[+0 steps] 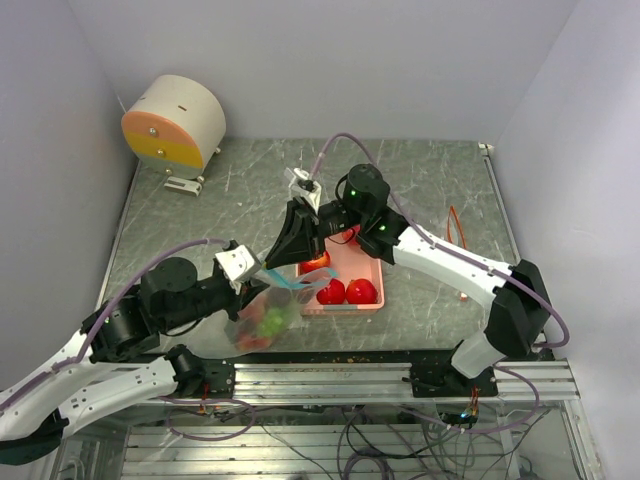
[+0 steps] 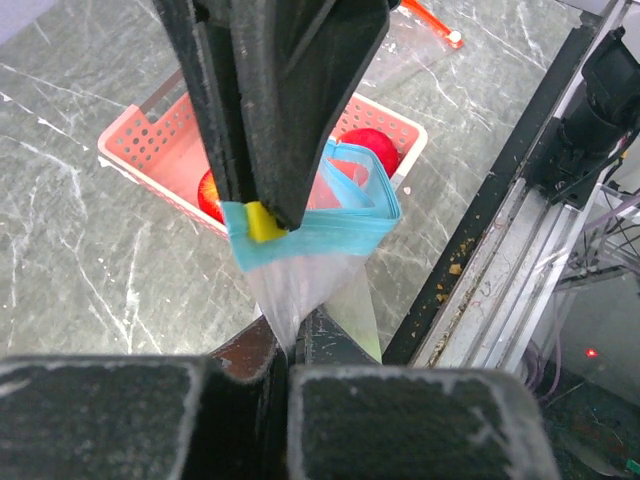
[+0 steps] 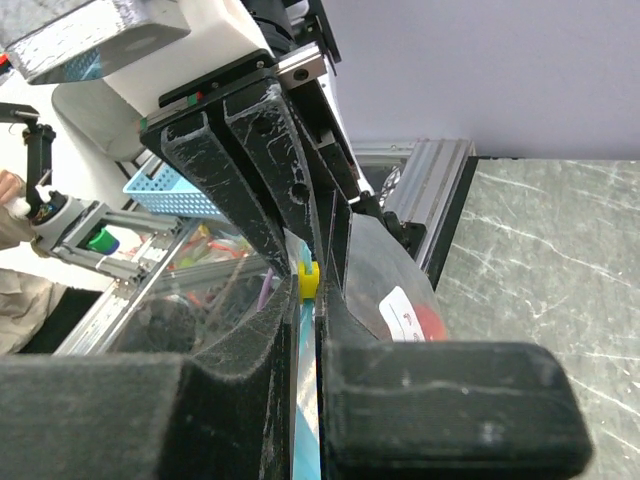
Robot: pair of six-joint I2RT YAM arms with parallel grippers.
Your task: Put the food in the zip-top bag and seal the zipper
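Note:
The zip top bag [image 1: 270,320] with red and green food inside hangs below the two grippers at the front centre. In the left wrist view its blue zipper band [image 2: 330,225] runs across above my left gripper [image 1: 250,275], which is shut on the bag's clear plastic. My right gripper [image 1: 275,260] is at the band with its fingers over the yellow zipper slider [image 3: 308,280]; in the right wrist view the slider sits between the fingertips, and I cannot tell whether they grip it.
A pink basket [image 1: 350,270] with red food stands behind the bag. An orange-zipped bag [image 1: 455,230] lies at the right. A white drum-shaped object [image 1: 175,115] stands at the back left. The back-middle counter is clear.

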